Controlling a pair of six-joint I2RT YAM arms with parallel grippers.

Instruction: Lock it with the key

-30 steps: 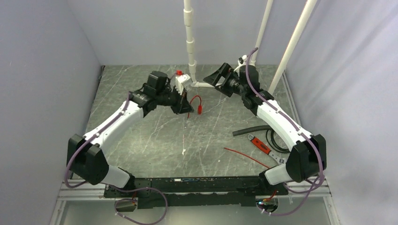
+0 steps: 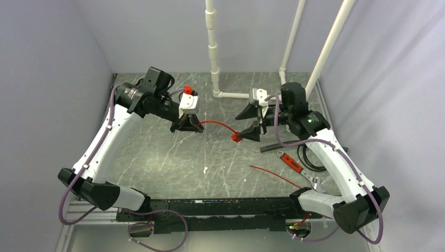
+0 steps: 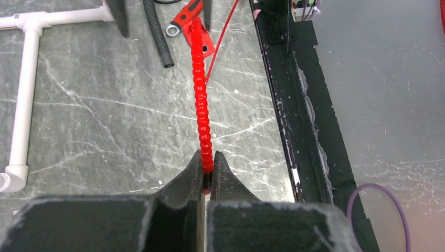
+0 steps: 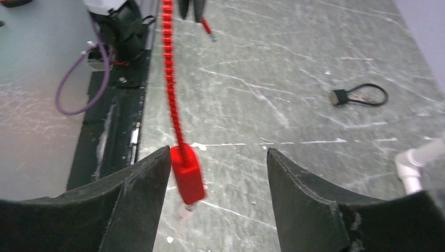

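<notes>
A red cable lock runs as a thin red cable (image 2: 218, 123) from my left gripper (image 2: 199, 128) to a red block (image 2: 236, 137) at its other end. The left gripper is shut on the cable's end, its fingertips (image 3: 223, 167) pinching the dark tip. My right gripper stands open, with fingers either side of the block's height. In the right wrist view the red block (image 4: 187, 176) is close to the left finger (image 4: 149, 176), with a wide gap to the other finger; whether it touches cannot be told. No key can be made out.
A black loop with a brass-coloured end (image 4: 362, 95) lies on the grey table. At the right of the table are a black tube (image 2: 281, 146), a red-handled tool (image 2: 292, 162) and a thin red rod (image 2: 275, 174). White pipes (image 2: 233, 95) line the back. The front-left table is clear.
The left gripper has moved up, toward the front and slightly left. The right gripper has come down and forward to the block. The cable, formerly an arch, now stretches out rightward.
</notes>
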